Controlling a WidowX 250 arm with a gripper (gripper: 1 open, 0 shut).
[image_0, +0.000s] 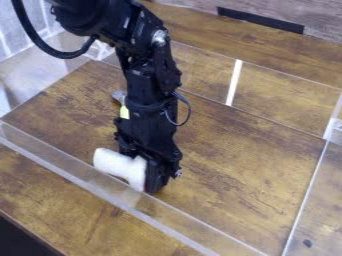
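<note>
My black gripper is low over the wooden board, just inside the clear front wall, shut on a white cylindrical object that lies roughly horizontal, its left end sticking out from the fingers. Behind the arm, at its left, a small yellow item with a grey end shows partly; the arm hides the rest.
Clear plastic walls edge the wooden surface on the front, left and right. The right half of the surface is clear. A white strip runs at the back.
</note>
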